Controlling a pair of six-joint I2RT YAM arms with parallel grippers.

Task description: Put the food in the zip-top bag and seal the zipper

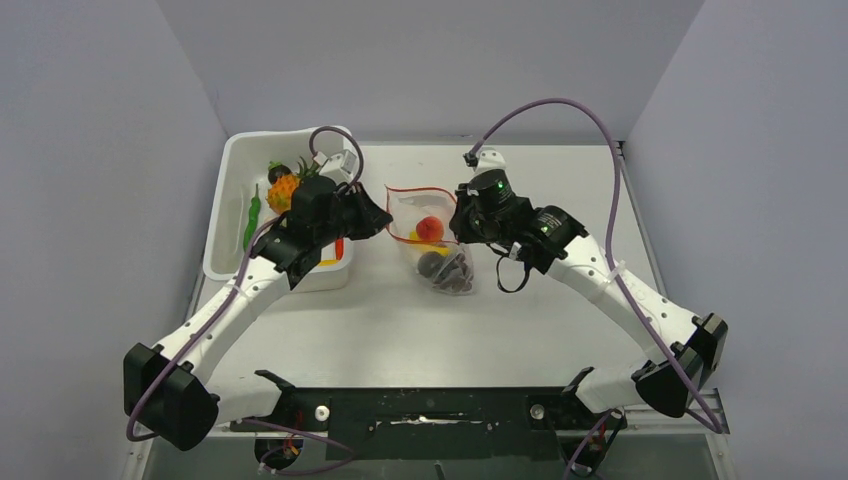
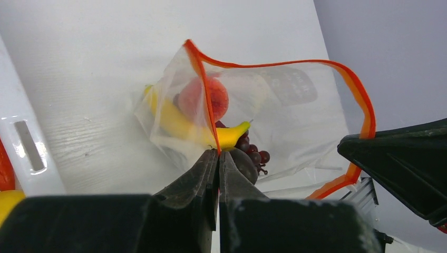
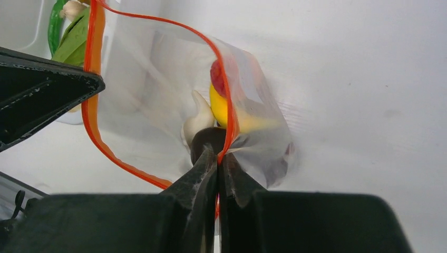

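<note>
The clear zip top bag (image 1: 445, 275) stands open between my grippers, with a red fruit (image 1: 430, 229), a banana (image 2: 174, 118), a dark round item (image 2: 242, 166) and dark grapes (image 2: 255, 157) inside. My left gripper is shut at one end of the orange zipper rim; the thin rim runs down to its fingertips. My right gripper is shut on the other side of the orange rim. The right wrist view also shows a pale curved item (image 3: 197, 121) in the bag.
A white bin (image 1: 225, 200) with a green pepper, a spiky orange fruit and other produce stands at the left, partly under my left arm. The table is clear at the right and in front of the bag. Grey walls surround the table.
</note>
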